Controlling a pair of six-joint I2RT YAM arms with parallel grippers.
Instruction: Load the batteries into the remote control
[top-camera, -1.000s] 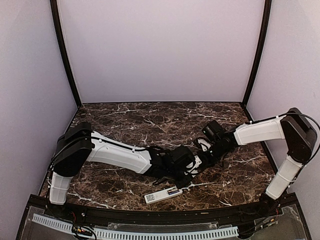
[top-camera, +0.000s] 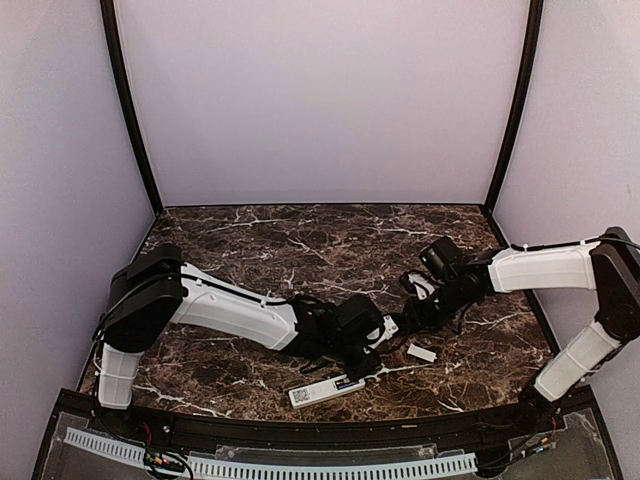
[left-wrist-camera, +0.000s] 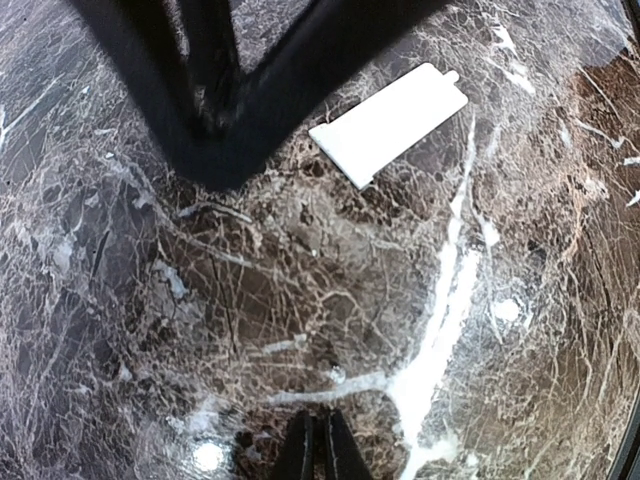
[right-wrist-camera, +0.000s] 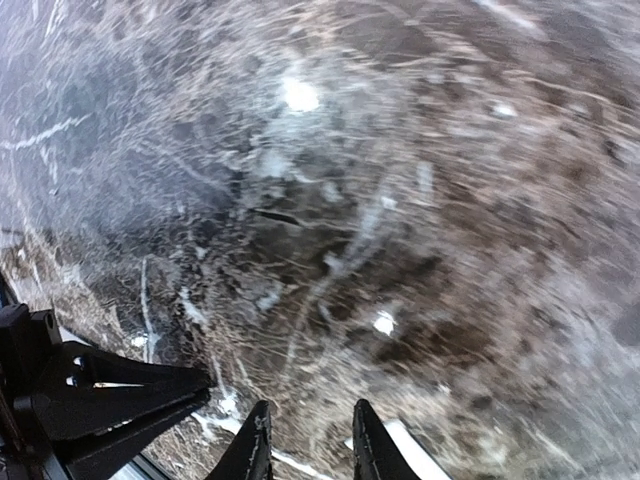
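The white remote (top-camera: 315, 394) lies at the front middle in the top view, a dark battery showing in its open bay. My left gripper (top-camera: 362, 370) is just over its right end; in the left wrist view it is shut (left-wrist-camera: 315, 440), with nothing seen between its fingers. The white cover (top-camera: 421, 353) lies on the marble right of that gripper, also in the left wrist view (left-wrist-camera: 388, 125) and partly in the right wrist view (right-wrist-camera: 405, 445). My right gripper is open and empty, behind the cover.
The dark marble table (top-camera: 260, 240) is clear at the back. Both arms sit close together near the middle, with white side walls and a dark front rail (top-camera: 250, 427).
My right gripper has moved to the right, and the white cover now shows on the table where it was hidden. The left arm has shifted slightly.
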